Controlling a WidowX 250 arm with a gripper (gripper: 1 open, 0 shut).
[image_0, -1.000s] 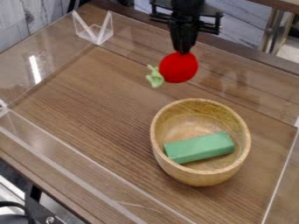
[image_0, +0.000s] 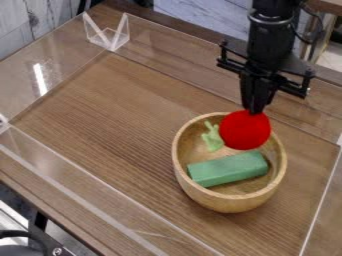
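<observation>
The black gripper (image_0: 249, 108) is over a wooden bowl (image_0: 190, 180) on the right. Just under it is a round red object with green leaves (image_0: 246, 131), like a plush strawberry, inside the bowl's outline at the back. A green block (image_0: 227, 169) lies in the bowl. The fingertips are hidden at the red object, so whether they grip it cannot be seen.
The wooden table (image_0: 94, 140) is mostly clear. A small clear plastic V-shaped piece (image_0: 104, 31) stands at the back left. The table's back edge runs behind the arm.
The gripper and the red object have moved right and toward the front, from over the bare table to over the bowl.
</observation>
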